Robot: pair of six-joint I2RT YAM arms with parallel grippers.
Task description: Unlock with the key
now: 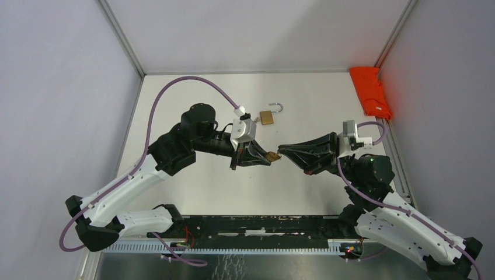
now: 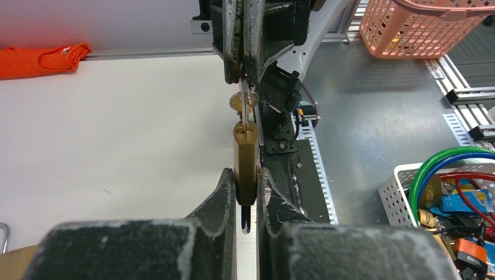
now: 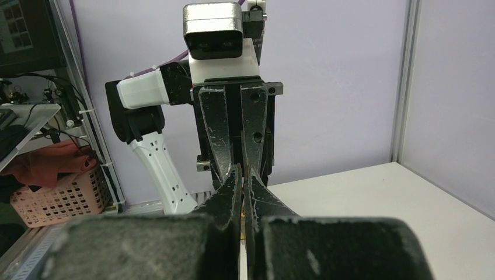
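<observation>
A brass padlock (image 2: pixel 245 160) stands edge-on between the fingers of my left gripper, which is shut on it, its shackle pointing back toward the palm. In the top view my left gripper (image 1: pixel 269 158) faces my right gripper (image 1: pixel 281 150) above the table. The right gripper is shut on a thin key (image 2: pixel 244 105), whose blade points at the padlock's keyhole end and appears to meet it; how deep it sits cannot be told. A second, round-headed brass key (image 2: pixel 237 101) hangs beside it. In the right wrist view the fingers mostly hide both.
Another brass padlock (image 1: pixel 266 118) lies on the white table behind the grippers, its shackle (image 1: pixel 276 107) open. A folded orange cloth (image 1: pixel 370 92) is at the back right. Bare table surrounds the grippers.
</observation>
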